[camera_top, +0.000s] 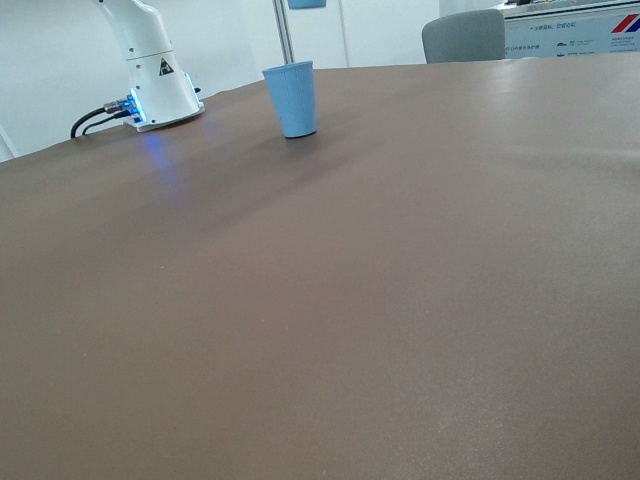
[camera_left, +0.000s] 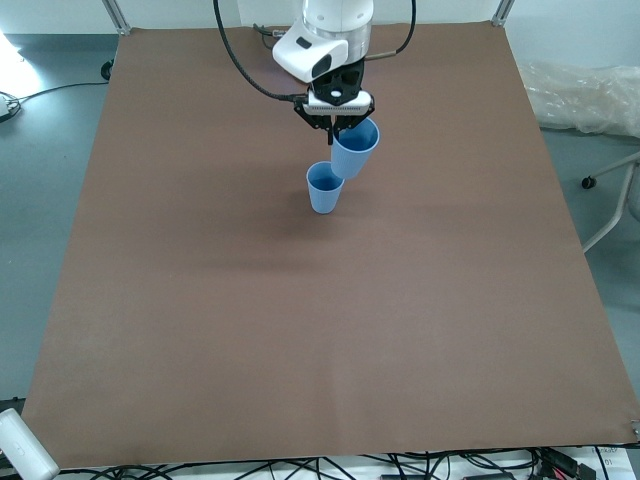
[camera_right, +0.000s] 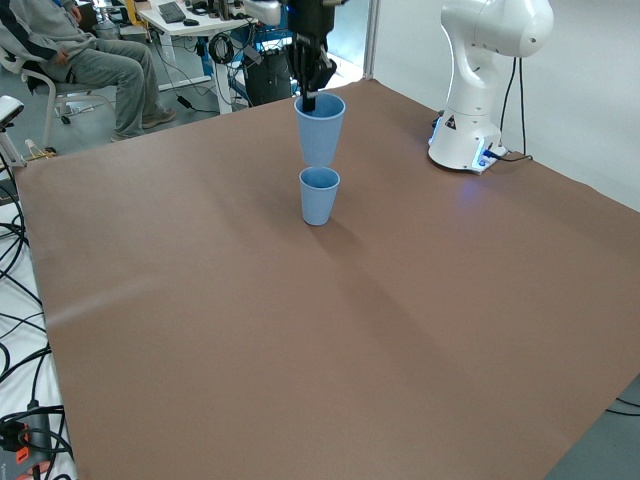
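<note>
My gripper (camera_left: 333, 128) is shut on the rim of a larger blue cup (camera_left: 353, 150), held tilted in the left view and hanging just over a smaller blue cup (camera_left: 323, 192) that stands upright on the brown table. In the right view the held cup (camera_right: 319, 140) is directly above the standing cup (camera_right: 318, 200). The top view shows the standing cup (camera_top: 293, 103), with only the bottom of the held one (camera_top: 306, 3) at the upper edge.
The brown table top (camera_left: 330, 320) is otherwise clear. Cables run along its edge, and a person sits beyond it in the right view. The white robot base (camera_right: 465, 140) stands at the table's edge.
</note>
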